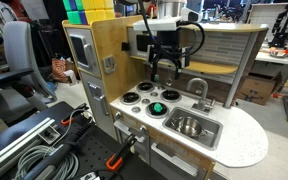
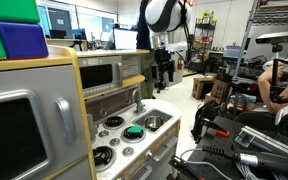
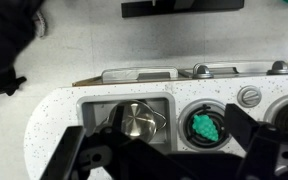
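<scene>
High over the toy kitchen counter hangs my gripper (image 1: 166, 77), open, its two dark fingers spread wide with nothing seen between them. A green object (image 3: 205, 128), soft-looking and crumpled, rests on a front burner, the one closest to the sink. In exterior view 1 the same green object (image 1: 158, 107) lies well below the gripper. Inside the sink (image 1: 202, 139) sits a shiny metal pot (image 3: 139, 122). The wrist view looks down on sink and burners, and the fingers cover part of the lower scene.
Several black burners (image 1: 131, 98) lie left of the sink, with a curved faucet (image 1: 204, 92) behind it. A shelf and tall cabinet (image 2: 44, 110) border the stove. Bare white speckled counter (image 1: 242, 140) extends right of the sink.
</scene>
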